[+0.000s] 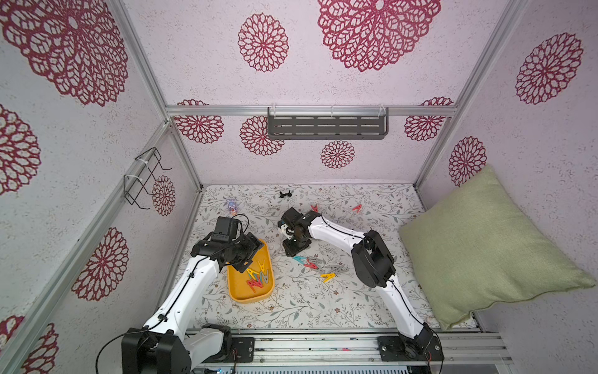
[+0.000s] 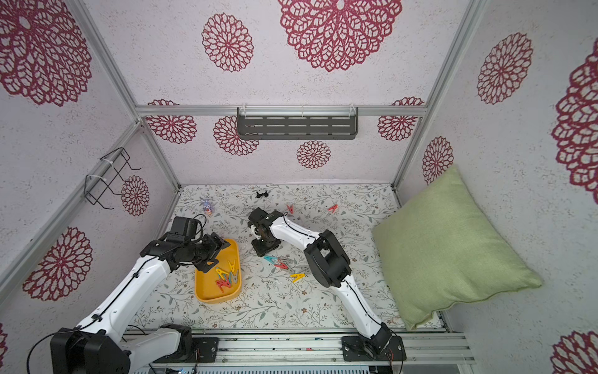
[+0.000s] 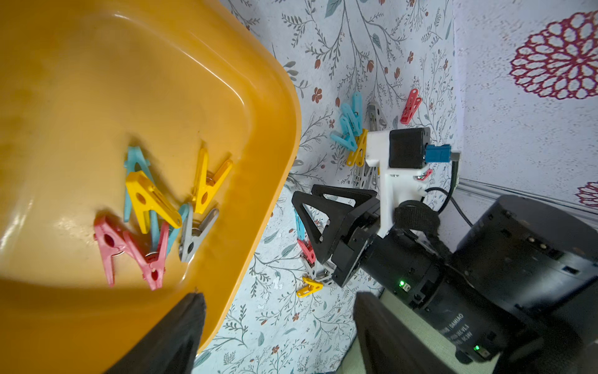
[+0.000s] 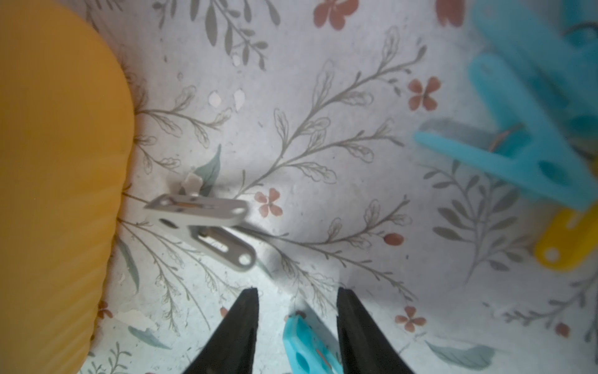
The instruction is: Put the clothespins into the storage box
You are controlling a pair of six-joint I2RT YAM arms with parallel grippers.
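The yellow storage box holds red, yellow, blue and grey clothespins. My left gripper hangs over the box's inner edge, its blurred fingers parted and empty. My right gripper is low over the table just outside the box, fingers open around a gap above a cyan clothespin. A grey clothespin lies just beyond its left finger. More cyan and yellow clothespins lie to the upper right of my right wrist view. Loose red clothespins lie toward the back of the table.
A green pillow fills the right side. A small purple figure and a black object sit at the back. A grey rack hangs on the back rail. The table front is mostly clear.
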